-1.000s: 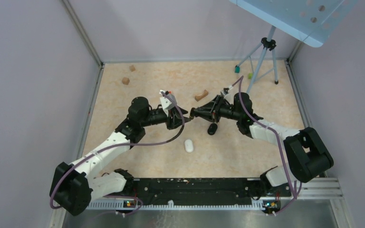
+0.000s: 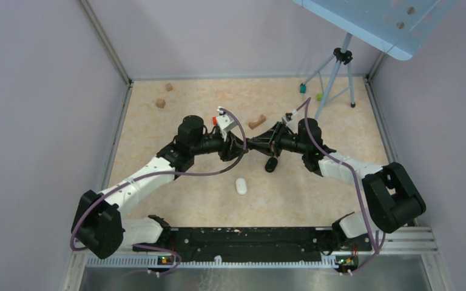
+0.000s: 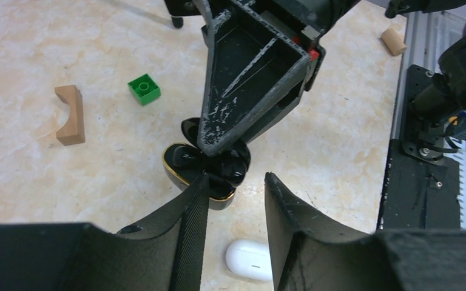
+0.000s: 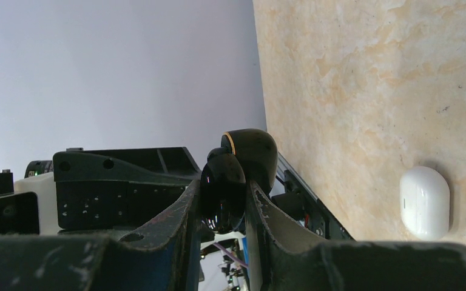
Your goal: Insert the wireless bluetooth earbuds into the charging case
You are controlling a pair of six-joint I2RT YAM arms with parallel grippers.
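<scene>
A black charging case with a gold rim, lid raised, is held by my right gripper [image 2: 251, 144], whose fingers are shut on it; in the right wrist view its glossy body [image 4: 258, 154] fills the space at the fingertips. My left gripper is part open, its fingertips at the front of the case, close to the dark glossy shape in it; whether they touch, and which earbuds are seated, I cannot tell. A white oblong object [image 2: 241, 186] and a black oblong object [image 2: 271, 164] lie on the table below.
Wooden blocks [image 2: 160, 103], an arched wooden piece [image 3: 73, 121] and a green brick [image 3: 144, 89] lie toward the back. A blue tripod stand [image 2: 338, 73] stands at the back right. The front of the table is largely clear.
My left arm has moved right and slightly toward the back, bringing its gripper up to the case in my right gripper. The right arm has stayed nearly still.
</scene>
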